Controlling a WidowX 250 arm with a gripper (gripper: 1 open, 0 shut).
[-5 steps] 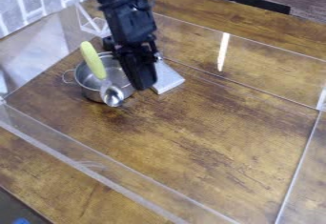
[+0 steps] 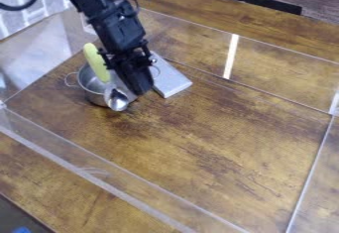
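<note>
My black gripper (image 2: 141,82) hangs low over a small steel pot (image 2: 87,82) at the left of the table, on the pot's right side. A yellow-handled utensil (image 2: 97,61) with a shiny metal head (image 2: 118,100) lies tilted at the pot, beside the gripper. Behind the gripper a light grey slab (image 2: 171,78) rests on the table. The fingertips are dark and partly hidden, so whether they hold anything does not show.
The wooden table (image 2: 232,158) is clear across the middle, right and front. Clear barrier strips (image 2: 318,168) run round the work area. A blue object (image 2: 14,218) sits at the bottom left corner.
My gripper has moved slightly to the left and lower, closer to the pot and the utensil. The pot and slab look unmoved.
</note>
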